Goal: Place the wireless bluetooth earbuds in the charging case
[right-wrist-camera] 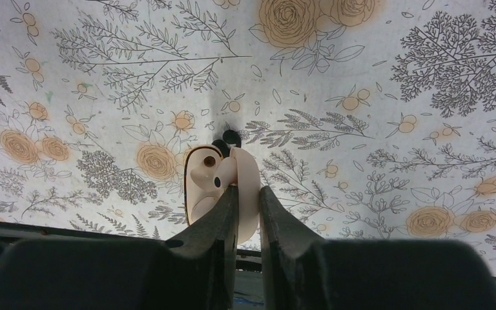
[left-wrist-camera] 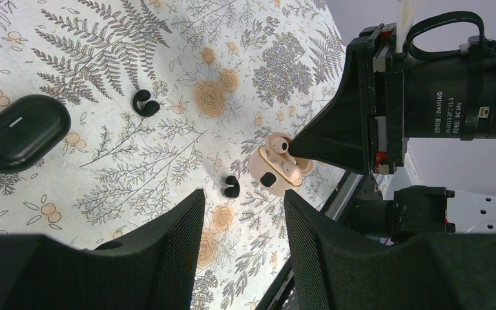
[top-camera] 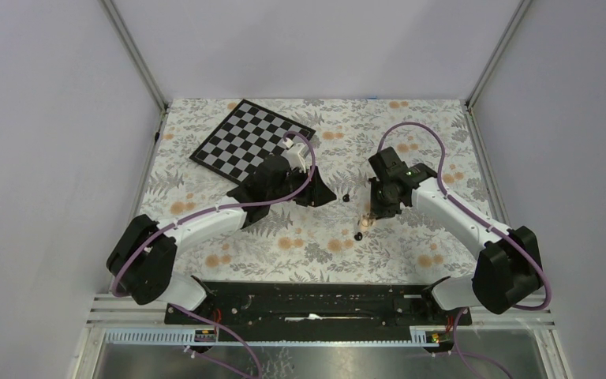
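Observation:
The beige charging case [left-wrist-camera: 266,175] hangs open with its lid [right-wrist-camera: 248,169] pinched between the right gripper's [right-wrist-camera: 250,201] fingers. Inside it, beige rounded earbud shapes [left-wrist-camera: 290,170] show; whether they are fully seated I cannot tell. One black earbud [left-wrist-camera: 231,187] lies on the cloth near that case, and a second black earbud [left-wrist-camera: 145,103] lies farther off. A closed black case [left-wrist-camera: 22,132] rests at the left of the left wrist view. Above the table, my left gripper stands open, nothing between its fingers, apart from the beige case.
A black-and-grey checkered board [top-camera: 252,140] lies at the back left. Floral cloth [top-camera: 316,253] covers the table, with free room in front and at the right. A dark front edge [top-camera: 308,296] borders it.

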